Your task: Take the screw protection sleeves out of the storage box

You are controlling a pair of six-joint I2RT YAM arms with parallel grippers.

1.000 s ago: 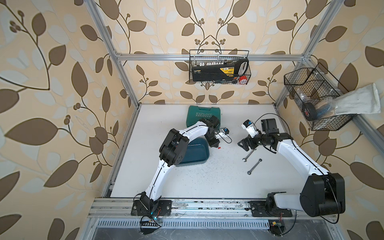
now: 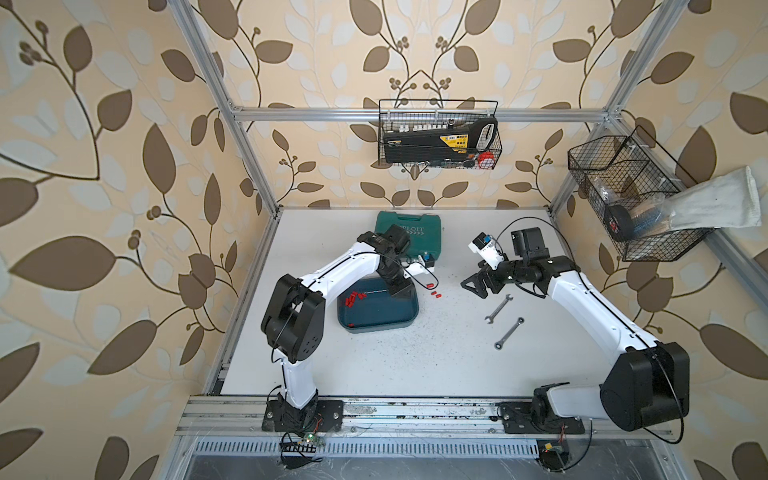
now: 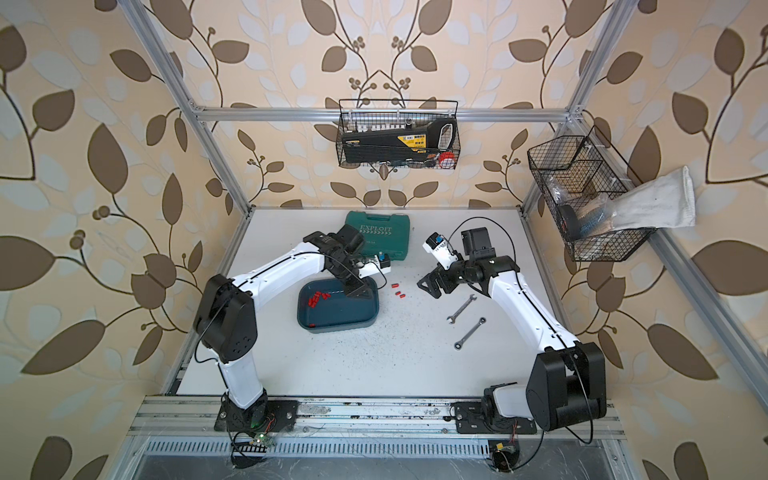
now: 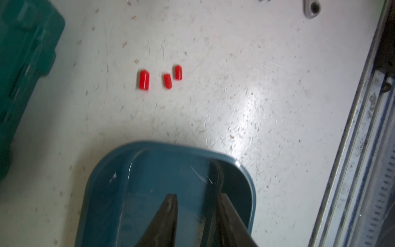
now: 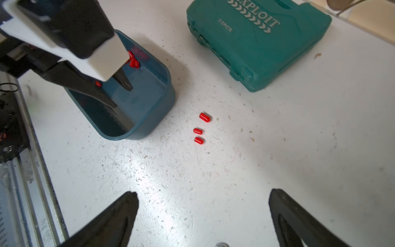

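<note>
The blue storage box (image 2: 376, 316) holds several red screw protection sleeves (image 2: 353, 297), grouped at its left side. My left gripper is open over the box's right part, nothing between its fingers. Outside the box, to its right on the table, lie three small red sleeves (image 5: 204, 117). My right gripper stands open above the table, right of those sleeves, with nothing in it.
A green EXPLOIT case (image 3: 377, 236) sits behind the box. Two wrenches (image 3: 469, 333) lie at the right of the table below my right arm. The front middle of the table is clear.
My left arm has moved left, from beside the loose sleeves to over the box. My right gripper has shifted slightly left.
</note>
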